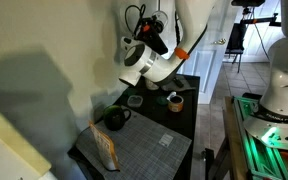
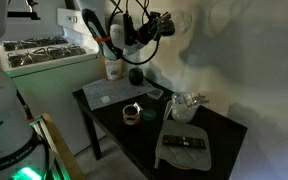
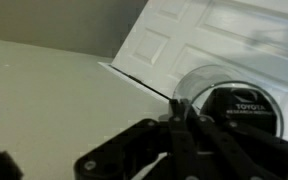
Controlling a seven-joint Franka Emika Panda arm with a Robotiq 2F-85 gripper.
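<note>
In the wrist view, a clear round cup [image 3: 202, 74] with a black label lettered "TOYOTA RESEARCH" lies at the fingertips. My gripper appears shut on its rim; the exact contact is hard to make out. High above the table, the black gripper [image 1: 149, 30] is raised near the wall in exterior view 1. Exterior view 2 also has the gripper [image 2: 156, 27] well above the tabletop, against the wall, and the cup is too small to tell there.
On the dark table are a black mug [image 1: 116, 118], a brown cup [image 1: 175, 103], a grey mat [image 1: 149, 147] and an upright carton [image 1: 104, 148]. A tray [image 2: 174, 160] bears a dark flat item [image 2: 184, 142] and a clear container [image 2: 182, 107]. The table's front middle is bare.
</note>
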